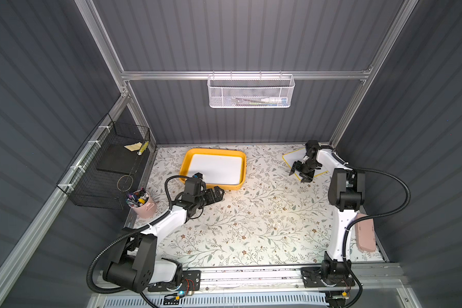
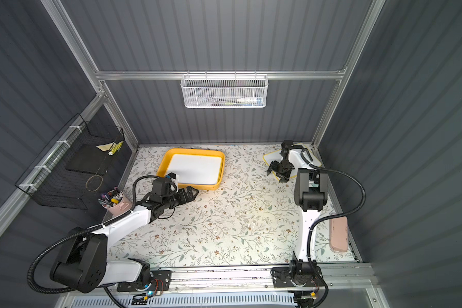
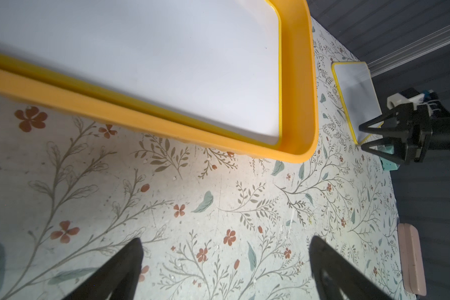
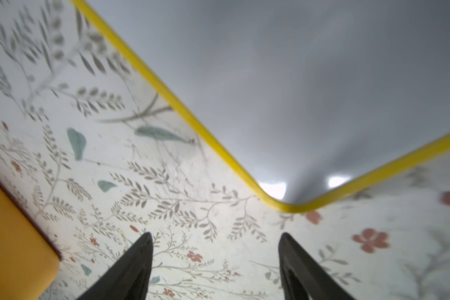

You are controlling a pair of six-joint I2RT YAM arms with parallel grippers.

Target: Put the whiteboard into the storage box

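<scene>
A white whiteboard [image 4: 285, 100] with a yellow edge lies flat at the back right of the table. In the right wrist view its near corner is just ahead of my right gripper, whose fingers are apart with only table pattern showing between them. From above, that gripper and arm cover part of the board. An orange storage box [image 1: 243, 169] stands back left, with a flat white panel [image 3: 185, 55] edged in yellow inside it. Close to the box's front wall, my left gripper hangs open and empty.
Against the right side lies a pink case [image 1: 365, 233]. A pink pen cup [image 1: 145, 208] stands by the left edge, below a black wire basket [image 1: 89, 177]. A white mesh basket [image 1: 251, 95] hangs on the back wall. Mid-table is clear.
</scene>
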